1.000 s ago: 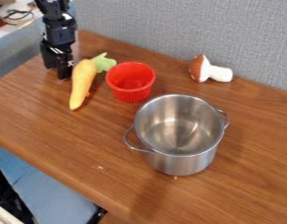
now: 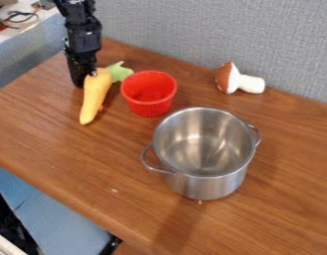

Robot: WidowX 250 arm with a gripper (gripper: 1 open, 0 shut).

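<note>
My black gripper [image 2: 81, 72] is low at the back left of the wooden table, just beside the upper end of a toy carrot [image 2: 95, 98] with pale orange body and green top. It looks shut, with its fingertips partly hidden behind the carrot, and nothing clearly shows between them. Right of the carrot stands a red bowl [image 2: 149, 102]. A steel pot [image 2: 206, 169] with two handles stands at the front right.
A toy mushroom [image 2: 239, 82] with an orange cap lies by the grey back wall. The table's front left and far right [image 2: 293, 179] are clear. Its left edge runs close to my arm.
My gripper has moved a little to the right, toward the carrot's top end, over the last second. The carrot, bowl and pot look unmoved.
</note>
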